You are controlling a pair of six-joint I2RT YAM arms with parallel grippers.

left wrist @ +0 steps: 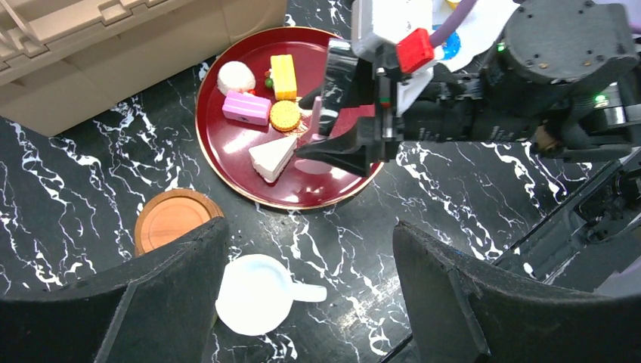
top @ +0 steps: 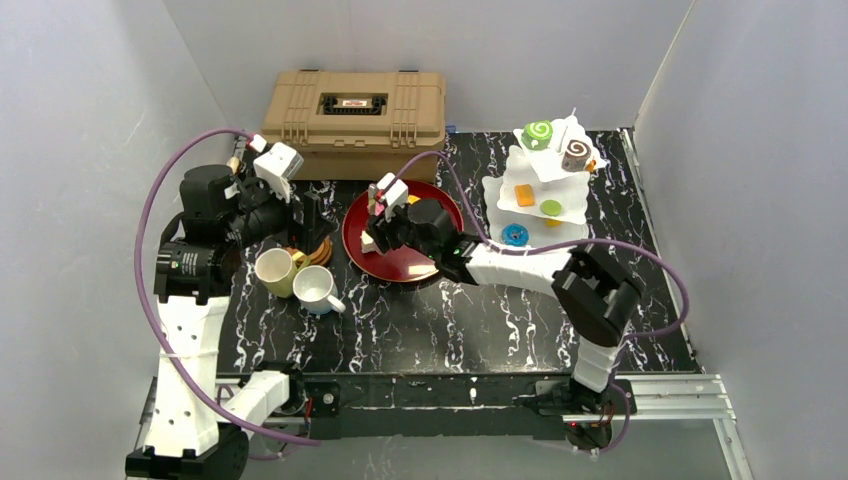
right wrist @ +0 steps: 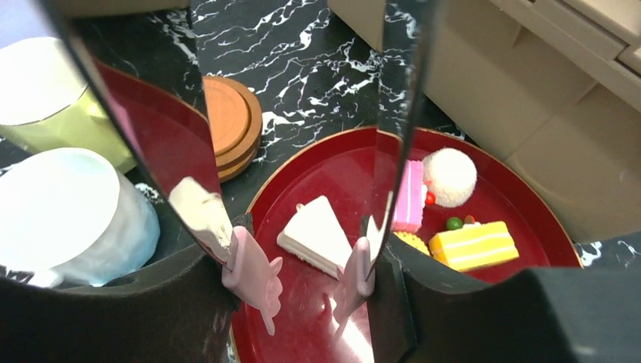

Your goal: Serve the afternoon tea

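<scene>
My right gripper (top: 380, 222) is over the red plate (left wrist: 227, 166), its fingers part open above a white cake wedge (right wrist: 314, 238), pink-tipped metal tongs held between them. The plate also holds a pink cake (left wrist: 243, 107), a yellow cake (left wrist: 283, 76), an orange biscuit (left wrist: 285, 116) and a white round sweet (left wrist: 235, 78). My left gripper (top: 305, 225) hangs open over the coasters (left wrist: 174, 219), beside a green mug (top: 275, 270) and a white mug (top: 315, 290). The tiered white stand (top: 550, 225) at right carries swiss rolls and other sweets.
A tan toolbox (top: 355, 120) stands along the back, close behind the plate. Grey walls border both sides. Bare marble worktop lies in front of the plate and stand, partly under my right arm.
</scene>
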